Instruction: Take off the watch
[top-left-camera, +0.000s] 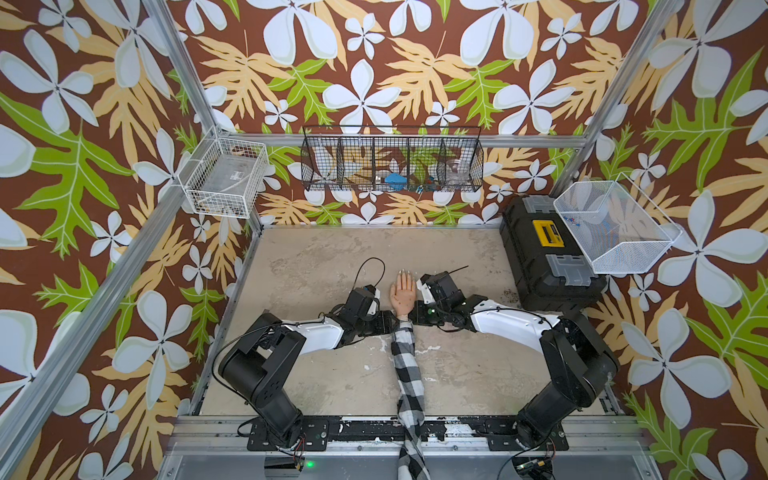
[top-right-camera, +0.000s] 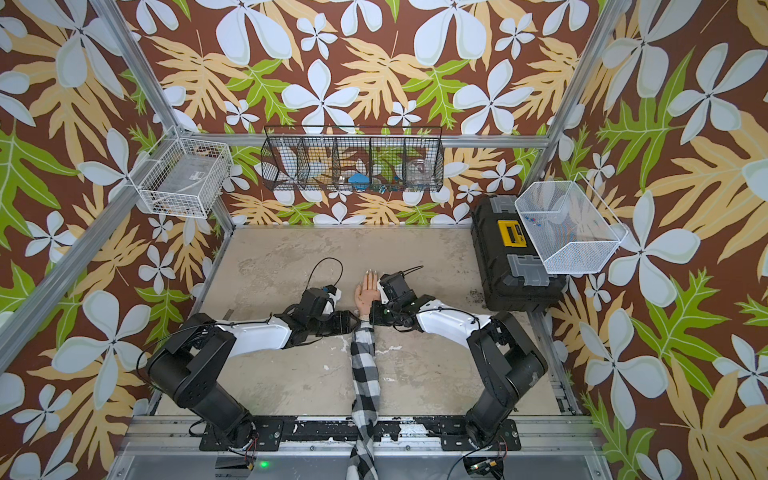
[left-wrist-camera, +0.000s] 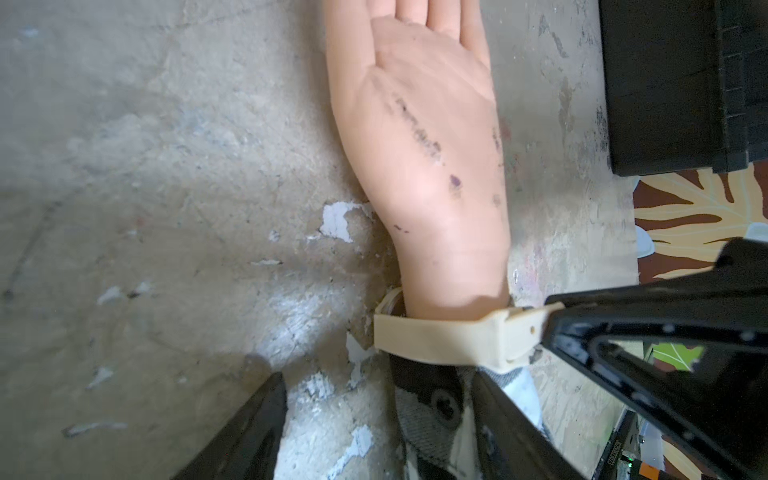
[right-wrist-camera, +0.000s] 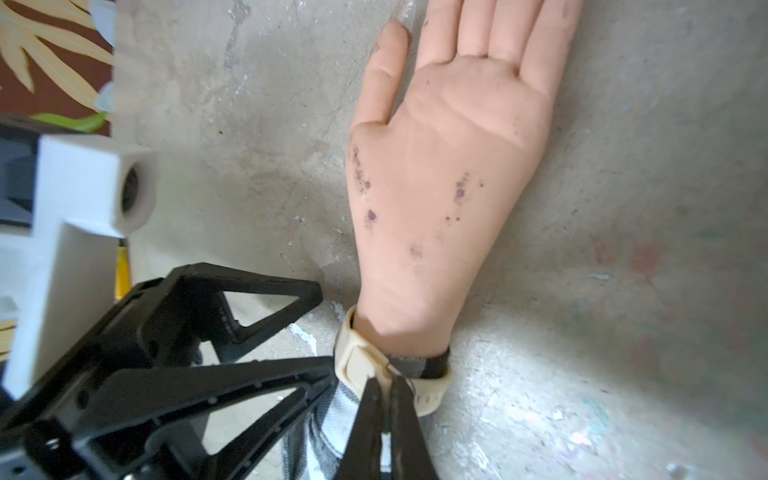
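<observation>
A mannequin hand lies palm up, its checked sleeve running to the front edge. The cream watch circles the wrist at the cuff; in the right wrist view its strap shows a buckle area. My left gripper is at the wrist's left, its fingers apart, below the band in its view. My right gripper is at the wrist's right, shut, its tips over the band; nothing clear shows between them.
A black toolbox with a white mesh basket beside it stands at back right. A wire rack and white basket hang above the table. The table is clear at the back left.
</observation>
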